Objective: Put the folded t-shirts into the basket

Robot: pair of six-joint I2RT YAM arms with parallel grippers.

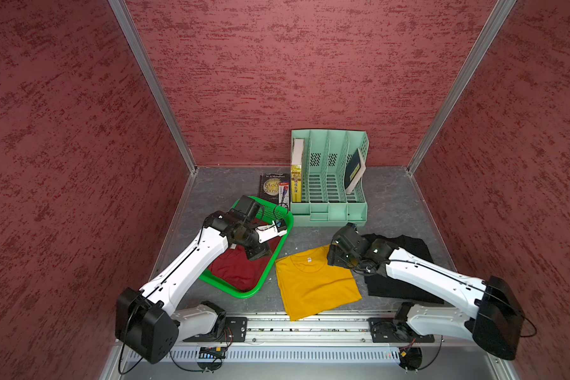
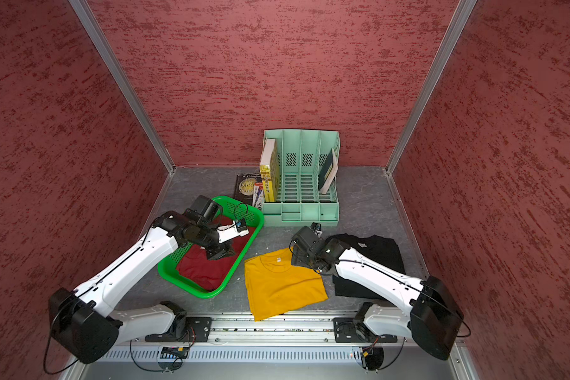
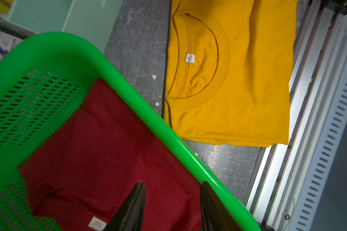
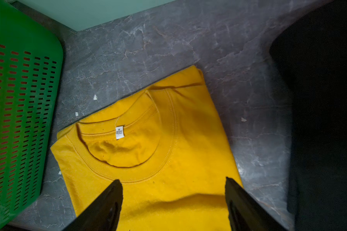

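Note:
The green basket (image 1: 250, 293) stands at the left, with a dark red folded t-shirt (image 3: 115, 146) lying inside. A yellow folded t-shirt (image 1: 316, 285) lies flat on the table, close to the basket's right side. Farther right is a black folded t-shirt (image 1: 392, 288), partly covered by my right arm. My left gripper is over the basket with its fingers apart, the right-hand finger (image 3: 210, 207) close against the basket's rim; dark red cloth shows between them. Open above the yellow shirt, my right gripper holds nothing.
A mint-green file rack (image 1: 329, 212) with a few books stands at the back centre. Flat books (image 1: 272, 183) lie left of it, close behind the basket. Bare table shows at the back right.

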